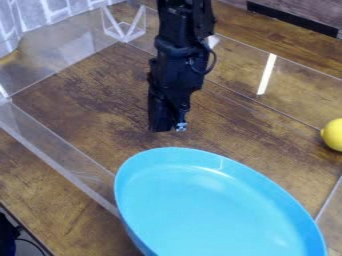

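The black robot arm point(181, 55) reaches down from the top centre. Its gripper point(168, 122) hangs just above the wooden surface, behind the blue tray, and looks shut, with a small light blue and silver bit showing beside its tips that I cannot make out. A large light blue oval tray point(221, 210) fills the lower right of the view.
A yellow round object point(334, 134) sits at the right edge. A clear wire or plastic piece point(123, 27) stands at the back left, and clear edging runs along the left side. The middle-left wood is bare.
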